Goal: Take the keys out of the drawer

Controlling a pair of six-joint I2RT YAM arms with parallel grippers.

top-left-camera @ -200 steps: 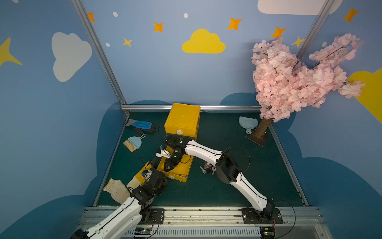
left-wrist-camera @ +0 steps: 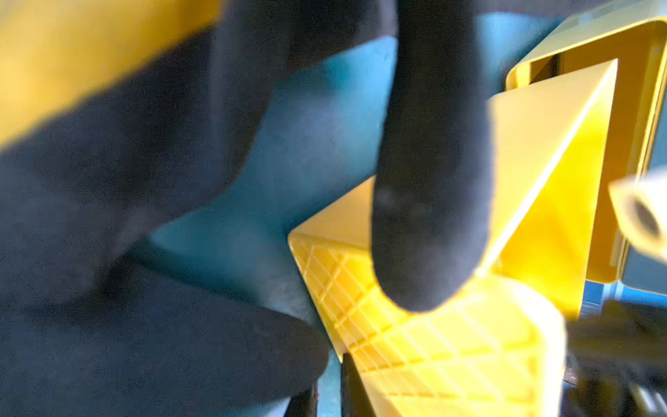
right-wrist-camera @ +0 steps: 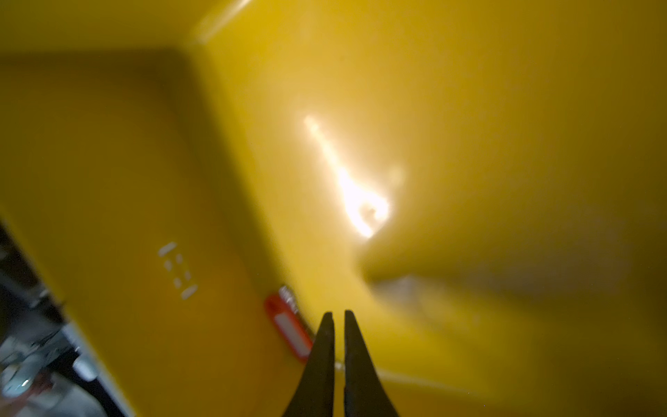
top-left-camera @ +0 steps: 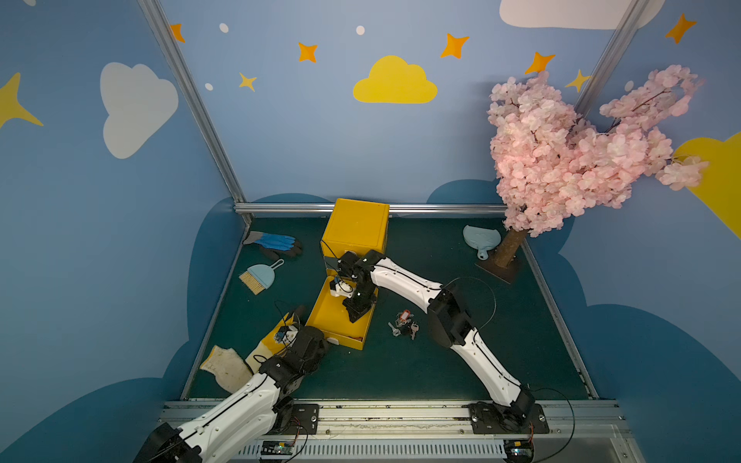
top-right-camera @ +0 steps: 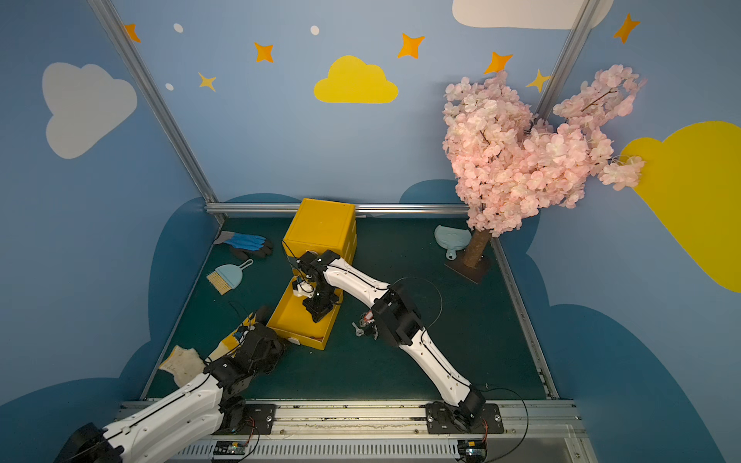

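Note:
The yellow drawer (top-left-camera: 328,317) stands pulled out from its cabinet (top-left-camera: 356,223). In it, against a side wall, lies a small red tag (right-wrist-camera: 291,333) with a bit of metal; any keys on it are hard to make out. Over the drawer is my right gripper, its fingertips together and nothing showing between them. Another bunch of keys (top-left-camera: 403,325) rests on the table right of the drawer. Low at the drawer's front left is my left gripper; its tips lie close together beside the yellow wall, and what they grip is unclear.
Dark glove fingers (left-wrist-camera: 430,208) hang close before the left wrist camera. A pale glove (top-left-camera: 227,369), a brush (top-left-camera: 262,275) and a blue glove (top-left-camera: 271,240) lie at left. Far right stand a dustpan (top-left-camera: 482,238) and a blossom tree (top-left-camera: 509,247).
My right gripper has moved back and rightward over the drawer, toward the cabinet. The left arm has shifted only slightly. The keys on the table stay where they were.

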